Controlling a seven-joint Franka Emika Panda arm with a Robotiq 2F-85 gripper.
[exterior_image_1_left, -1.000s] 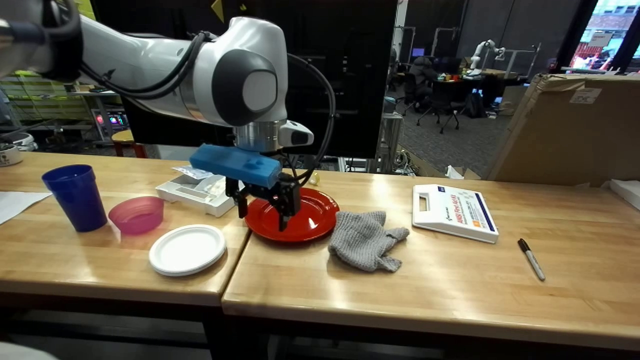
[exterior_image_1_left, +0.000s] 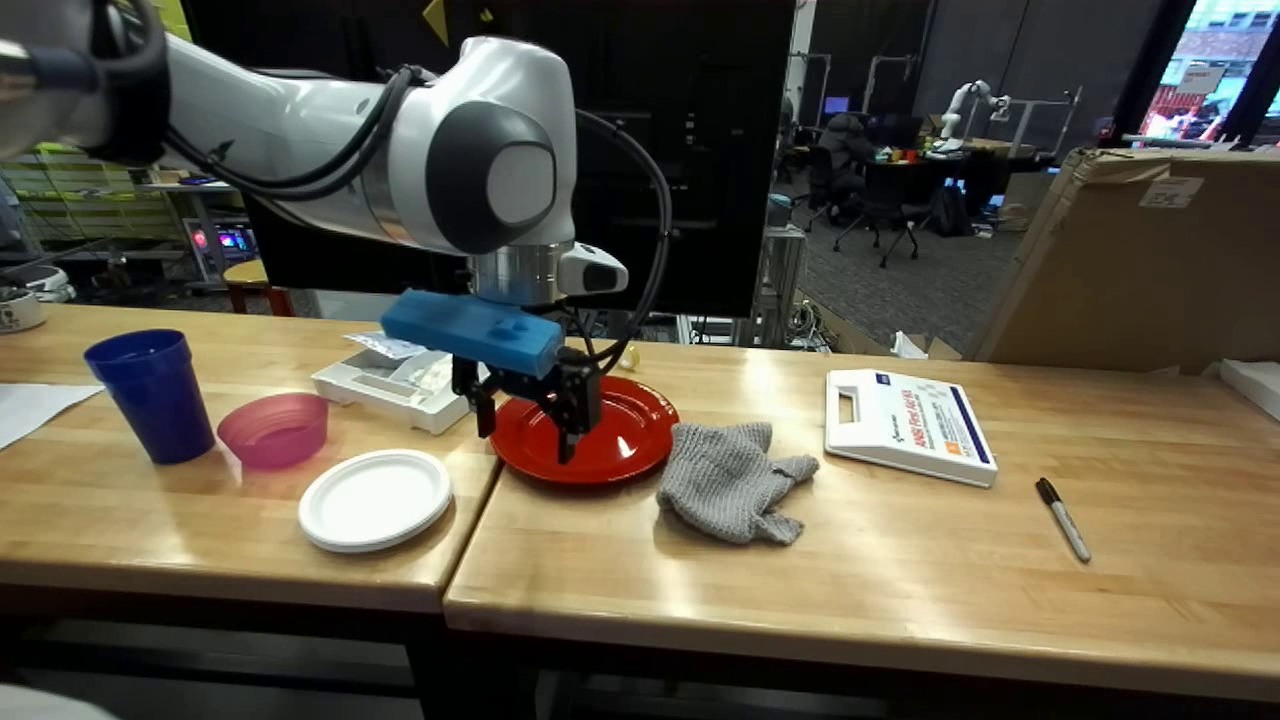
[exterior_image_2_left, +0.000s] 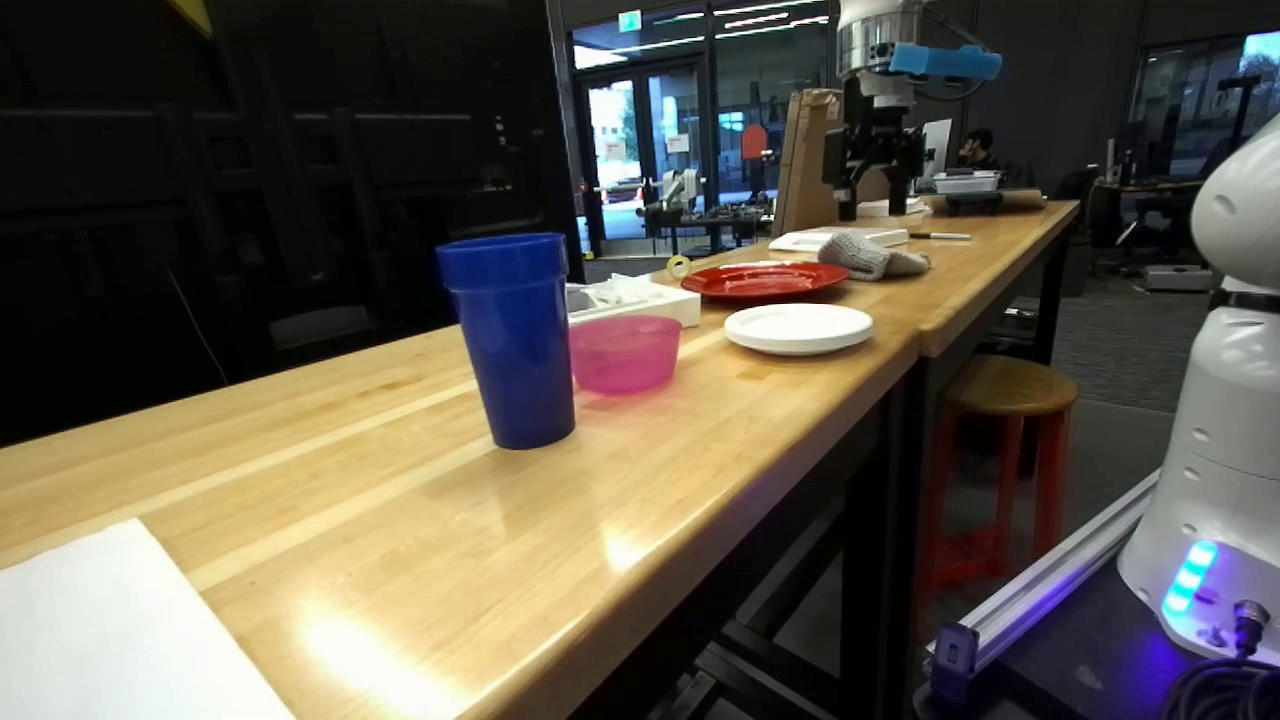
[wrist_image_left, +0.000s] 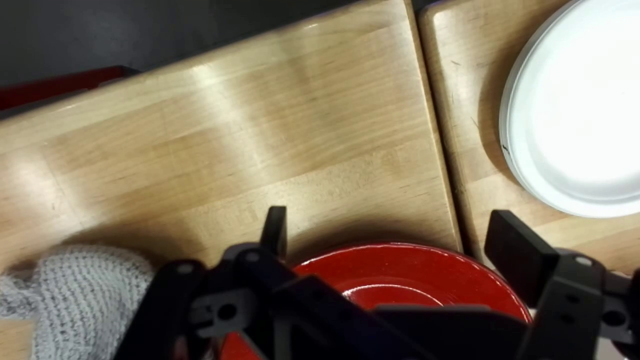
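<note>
My gripper (exterior_image_1_left: 524, 437) hangs above the table with its fingers open and nothing between them. In the wrist view the two fingertips stand wide apart, the gripper being over the near rim of a red plate (wrist_image_left: 384, 264). That red plate (exterior_image_1_left: 642, 438) lies flat behind the gripper in exterior view 1. A crumpled grey knitted cloth (exterior_image_1_left: 726, 486) rests right of the plate, close to its rim. To the left sits a white plate (exterior_image_1_left: 374, 500), empty. Behind it is a pink bowl (exterior_image_1_left: 274, 432), with a tall blue cup (exterior_image_1_left: 150, 396) beside the bowl.
A white first aid case (exterior_image_1_left: 908, 426) and a black-and-grey marker (exterior_image_1_left: 1063, 520) lie to the right. Behind the plates stands a white box (exterior_image_1_left: 408, 390) with items inside. A seam splits the tabletop. The front right of the table is bare.
</note>
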